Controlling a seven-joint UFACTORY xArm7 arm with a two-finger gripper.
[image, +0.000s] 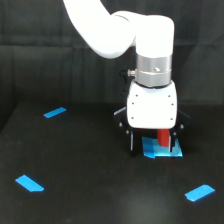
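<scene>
A red object (163, 138) stands on or just over a blue square (160, 149) at the right of the middle, toward the back of the dark table. My gripper (152, 144) points down right in front of it, its white hand hiding the object's upper part and left side. One dark finger (131, 139) shows to the left of the object. The other finger shows against the blue square to the right of the object, and the fingers are spread, not closed on it.
Blue strips of tape lie on the table: one at the back left (55, 112), one at the front left (29, 183) and one at the front right (200, 192). The dark table (100, 185) is bare in between.
</scene>
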